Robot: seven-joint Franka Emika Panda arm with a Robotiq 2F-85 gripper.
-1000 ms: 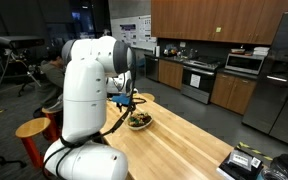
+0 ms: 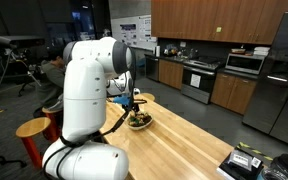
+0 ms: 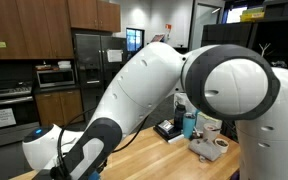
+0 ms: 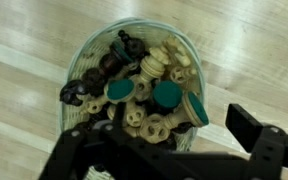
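Observation:
A round woven basket (image 4: 74, 70) holds a pile of dark and light wooden chess pieces, some showing green felt bases. In the wrist view a light piece (image 4: 196, 108) with a green base lies near the basket's right side, and another green base (image 4: 167, 95) faces up in the middle. My gripper is open above the basket, its dark fingers spread on either side with nothing held between them. From exterior view 1 the basket (image 2: 140, 121) is on the table, under and beside the gripper (image 2: 132, 103). The arm hides much of the gripper in exterior view 2.
Bare wooden tabletop (image 2: 174, 140) extends to the right of the basket. Several items, including a dark box (image 2: 241, 163), stand at the table's far right end. A red stool (image 2: 32, 127) is on the floor at left.
Over the last second my gripper has shifted slightly to the right, over the basket, in exterior view 1. The basket has stayed in place.

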